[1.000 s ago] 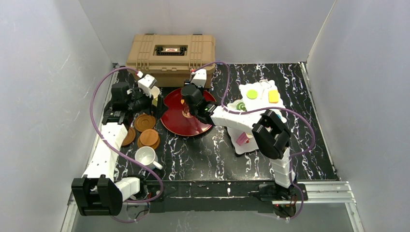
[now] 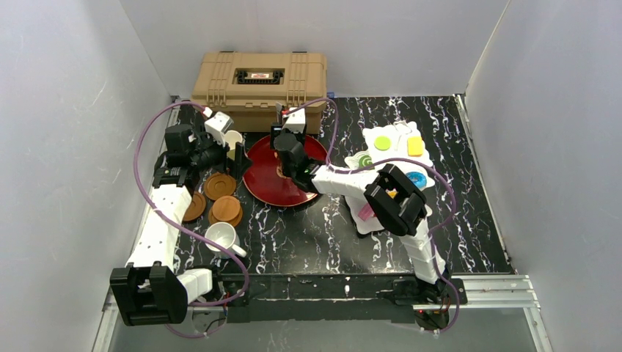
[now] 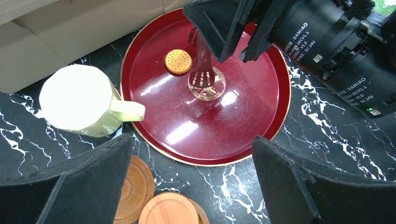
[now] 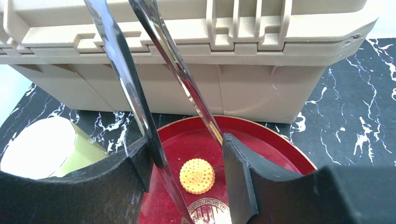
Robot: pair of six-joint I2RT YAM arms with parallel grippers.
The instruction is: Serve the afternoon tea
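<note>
A round golden biscuit (image 3: 178,61) lies on the dark red plate (image 3: 224,135), beside its gold emblem. My right gripper is over the plate with its fingers apart. The two shiny arms of metal tongs (image 4: 180,65) run spread between those fingers, one near each finger. In the left wrist view the slotted end of the tongs (image 3: 202,74) appears just right of the biscuit, not around it. My left gripper stands open and empty at the plate's left side. Close by is a pale green mug (image 3: 95,123) with a white top.
Wooden coasters (image 2: 219,186) and a white mug (image 2: 221,236) sit at the left. Behind the plate stands a tan case (image 2: 264,73). A white tray (image 2: 400,136) of colourful treats is at the right. The front middle of the marble table (image 2: 308,242) is clear.
My right gripper has shifted slightly left over the plate, its arm swinging with it. The left arm has barely moved. Plate and mugs stay where they were.
</note>
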